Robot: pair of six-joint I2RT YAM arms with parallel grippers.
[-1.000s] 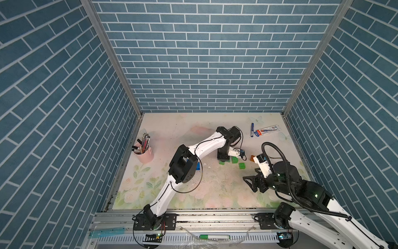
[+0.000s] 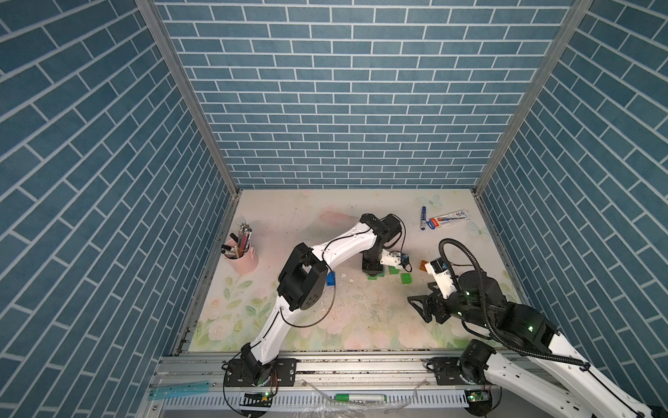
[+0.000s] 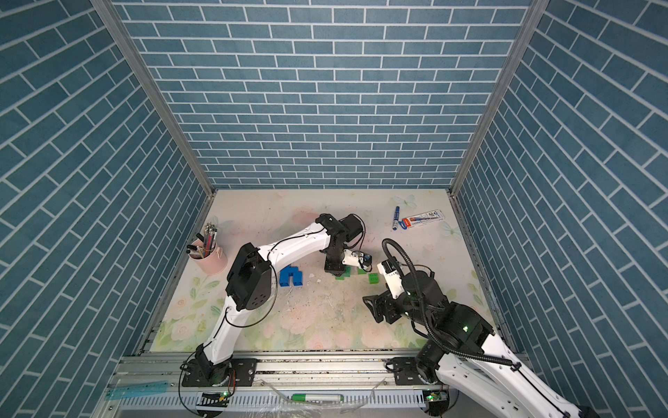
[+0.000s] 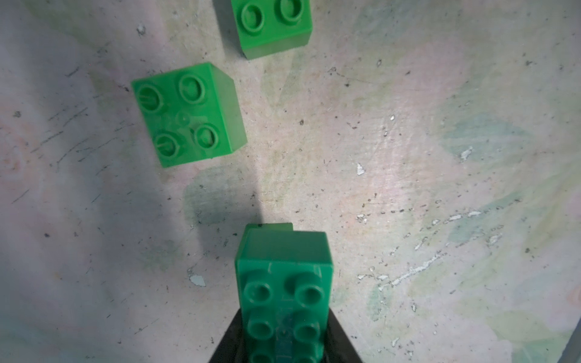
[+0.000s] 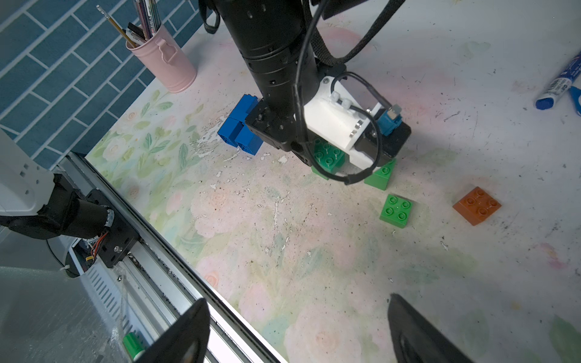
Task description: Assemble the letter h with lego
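Observation:
My left gripper is shut on a green brick (image 4: 284,284) with several studs, held over another green piece (image 4: 270,226) that is mostly hidden beneath it; whether they touch I cannot tell. Two green four-stud bricks (image 4: 187,115) (image 4: 272,27) lie beyond, toward the top of the left wrist view. An orange brick (image 5: 476,205) lies to the right. A blue brick shape (image 5: 239,124) sits left of the left gripper. My right gripper is open and empty above the table's front right.
A pink pen cup (image 2: 243,261) stands at the left. A blue marker (image 2: 423,218) and a packet (image 2: 451,217) lie at the back right. The table's front middle and back middle are clear.
My left arm has shifted slightly left and toward the front, with its gripper over the green bricks. The right arm has not moved.

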